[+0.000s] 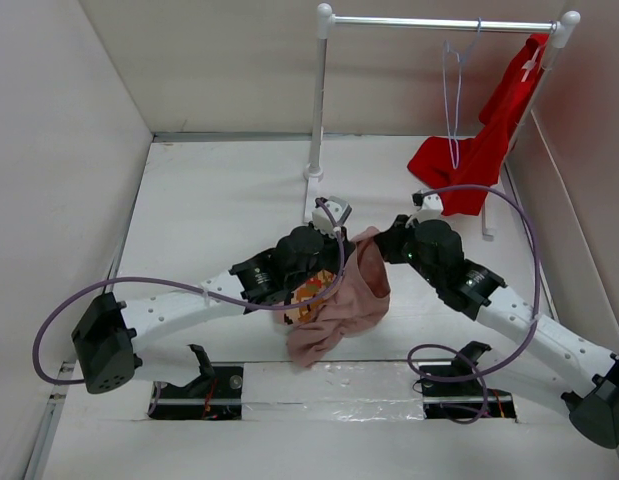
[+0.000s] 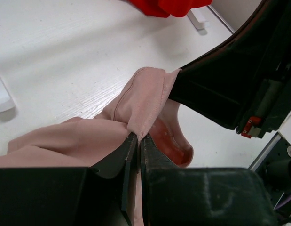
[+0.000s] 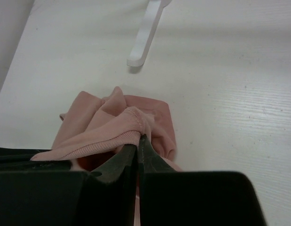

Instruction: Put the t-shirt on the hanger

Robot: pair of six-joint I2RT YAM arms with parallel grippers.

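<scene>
The pink t-shirt (image 1: 329, 320) lies bunched on the table in the middle, its upper edge lifted between both grippers. My left gripper is shut on a pinched fold of it. My right gripper holds the ribbed edge of the shirt at its fingertips; its fingers look nearly closed, with cloth between them. In the top view the two grippers (image 1: 387, 240) are close together above the shirt. A light blue hanger (image 1: 451, 120) hangs from the rail at the back right.
A metal rail (image 1: 429, 22) on white posts stands at the back. Red garments (image 1: 469, 165) hang and rest at the back right. The table is clear to the left and around the shirt's front.
</scene>
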